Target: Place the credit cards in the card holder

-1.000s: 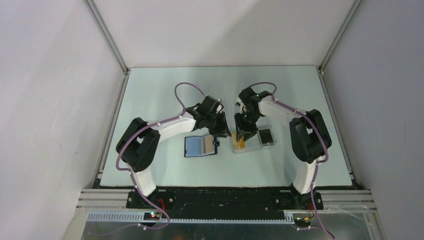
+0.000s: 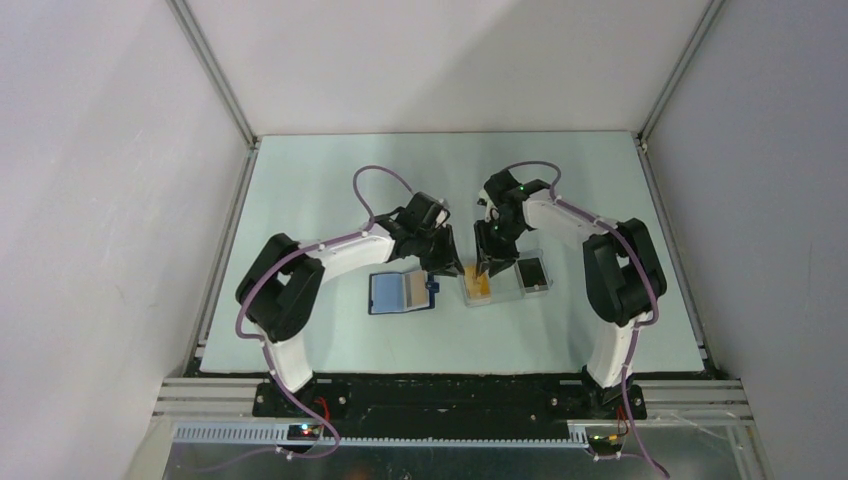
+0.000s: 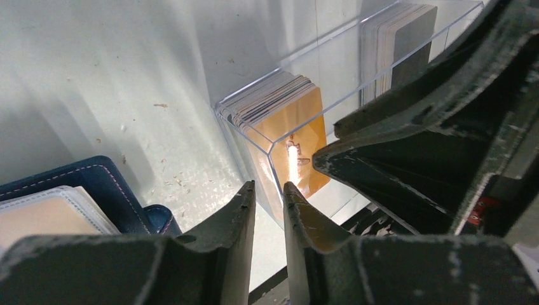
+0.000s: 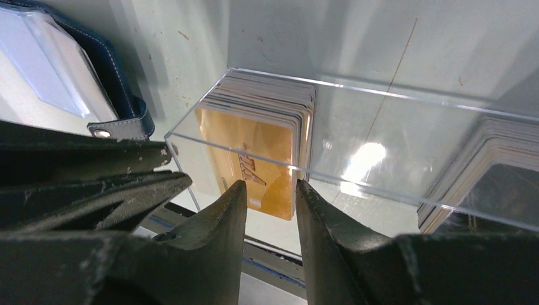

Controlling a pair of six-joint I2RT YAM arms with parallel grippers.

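A clear plastic box (image 2: 510, 300) holds a stack of gold cards (image 3: 292, 121) at its left and dark cards (image 4: 508, 190) at its right. The open navy card holder (image 2: 388, 292) lies left of it, sleeves showing. My left gripper is at the box's left end, fingers part open at its corner, with nothing clearly between them. My right gripper is over the gold stack, fingertips part open on either side of the stack's right part, near the box's front wall; whether they touch a card I cannot tell.
Both arms meet close together at the centre. The white table (image 2: 310, 170) is clear behind and in front of them. Walls stand at both sides and the back.
My right arm has shifted slightly to the right. My left arm has moved very slightly; box and card holder look unmoved.
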